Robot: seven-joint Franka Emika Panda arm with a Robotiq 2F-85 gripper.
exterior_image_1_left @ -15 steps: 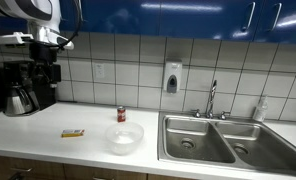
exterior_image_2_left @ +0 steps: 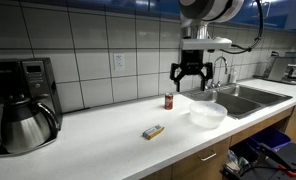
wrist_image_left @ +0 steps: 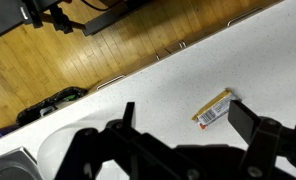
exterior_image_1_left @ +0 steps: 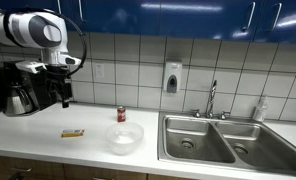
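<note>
My gripper (exterior_image_2_left: 193, 84) hangs in the air above the white counter, its fingers open and empty. In the wrist view its dark fingers (wrist_image_left: 128, 114) stand wide apart. A small bar-shaped packet (wrist_image_left: 213, 108), orange with a pale label, lies flat on the counter below, nearer the right finger in that view. The same packet (exterior_image_1_left: 73, 133) is left of a clear, whitish round bowl (exterior_image_1_left: 124, 139) in the first exterior view. From above, part of this bowl (wrist_image_left: 72, 150) shows at lower left. It looks empty in the exterior views.
A red can (exterior_image_1_left: 121, 114) stands behind the bowl near the tiled wall. The double sink (exterior_image_1_left: 193, 140) lies to the right, with a tall faucet (exterior_image_1_left: 212, 98). At the far left is a coffee maker (exterior_image_2_left: 28, 110). Bare counter surrounds the packet.
Over the last second my arm has moved right and the gripper has come lower in the first exterior view. The packet, bowl and can have stayed where they were.
</note>
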